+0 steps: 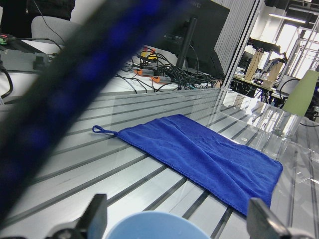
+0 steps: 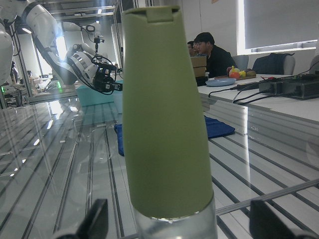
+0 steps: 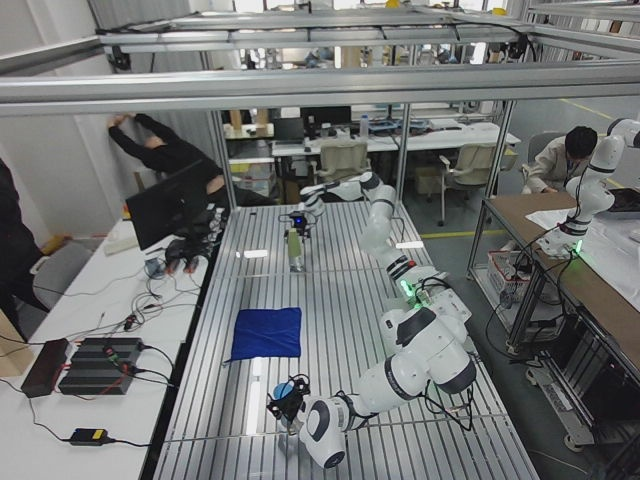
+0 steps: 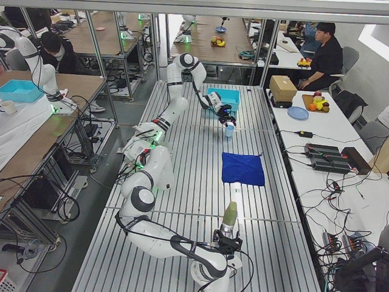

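Observation:
A light blue cup (image 4: pixel 229 131) stands on the slatted table (image 4: pixel 182 267); its rim (image 1: pixel 158 218) shows low between my left gripper's fingers (image 1: pixel 174 224). Whether these grip it, I cannot tell. A green-capped bottle with a clear base (image 2: pixel 167 114) stands upright at the table's other end, between the fingers of my right gripper, which looks open in the right wrist view; contact is not visible. A blue cloth (image 3: pixel 266 331) lies flat between the two grippers.
A blue bin (image 4: pixel 223 95) sits at the table's end behind the left gripper. Side desks with cables, electronics and a plate (image 4: pixel 298 113) flank the table. The middle around the cloth is mostly clear.

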